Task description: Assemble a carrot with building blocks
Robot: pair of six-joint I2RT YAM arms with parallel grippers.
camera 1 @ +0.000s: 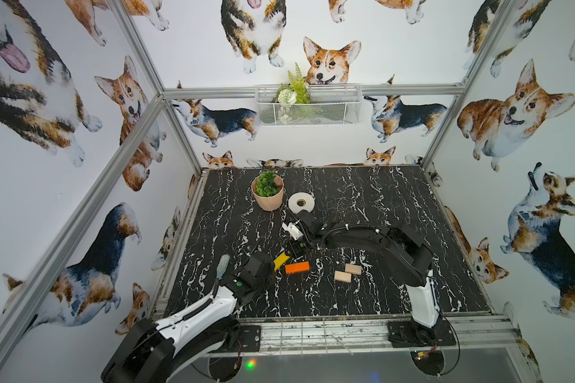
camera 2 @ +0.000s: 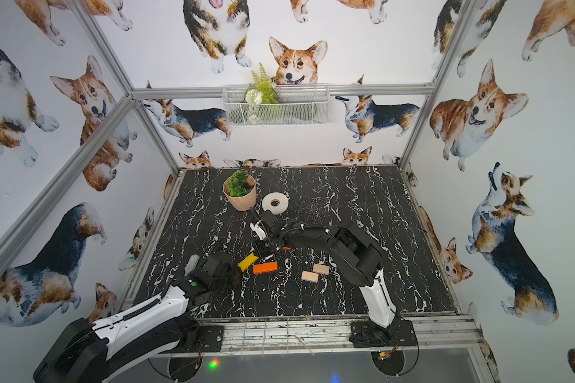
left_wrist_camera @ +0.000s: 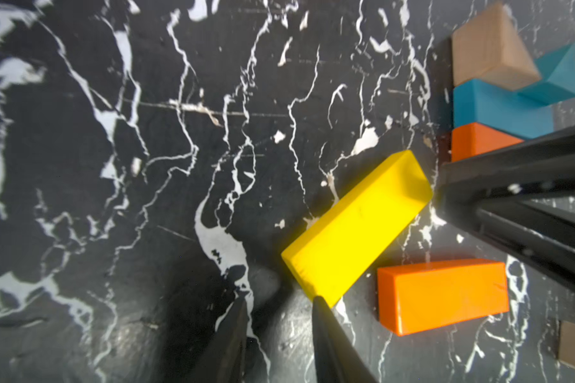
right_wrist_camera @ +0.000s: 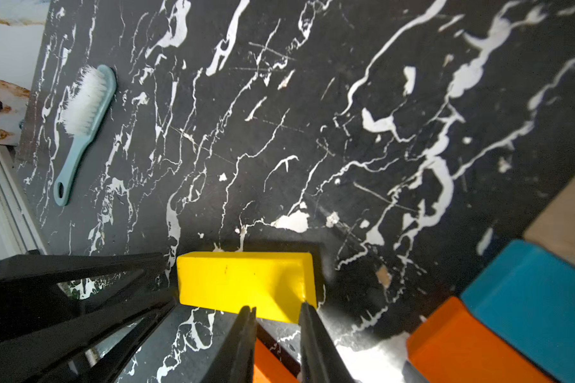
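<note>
A yellow block (left_wrist_camera: 361,223) lies at a slant on the dark table between my two grippers. My left gripper is part open at its near end, table showing between the fingers. In the right wrist view, my right gripper has its fingertips over the lower right edge of the yellow block (right_wrist_camera: 242,281); a small gap shows between them, and whether they grip anything is unclear. An orange block (left_wrist_camera: 447,296) lies close by on the table. Beyond the right finger, another orange block (left_wrist_camera: 479,140), blue blocks (left_wrist_camera: 498,108) and a tan block (left_wrist_camera: 488,48) are clustered together.
Two tan blocks (camera 1: 343,276) lie to the right. A brush (right_wrist_camera: 86,121) rests at the left. Toward the back stand a potted plant (camera 1: 268,191) and a white tape roll (camera 1: 301,203). The right side of the table is otherwise clear.
</note>
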